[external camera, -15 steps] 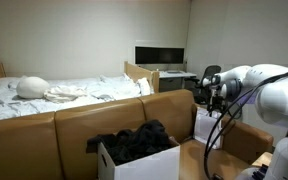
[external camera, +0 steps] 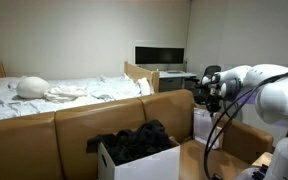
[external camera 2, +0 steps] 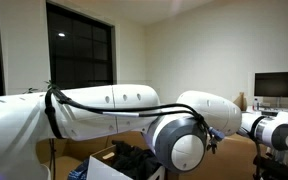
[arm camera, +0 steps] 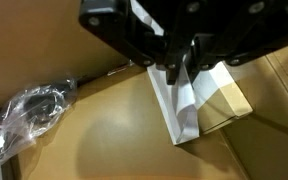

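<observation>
In the wrist view my gripper is over a white box (arm camera: 184,122), whose tan inside shows to the right. Its dark fingers stand close together, with a strip of the white wall showing around and below them; whether they touch it I cannot tell. The first exterior view has the white box (external camera: 203,126) upright on the brown sofa's right seat, with my gripper (external camera: 215,102) around its top. From the second exterior view, the arm's wrist hides much of the fingers.
An open white carton (external camera: 134,173) holding dark cloth (external camera: 136,143) stands in front of the sofa (external camera: 84,131). Clear plastic with something dark inside (arm camera: 42,108) lies left of the box. Bare sofa seat (arm camera: 114,135) shows between them.
The end of the arm has shifted slightly around the top of the white box. The carton and the dark cloth have not moved.
</observation>
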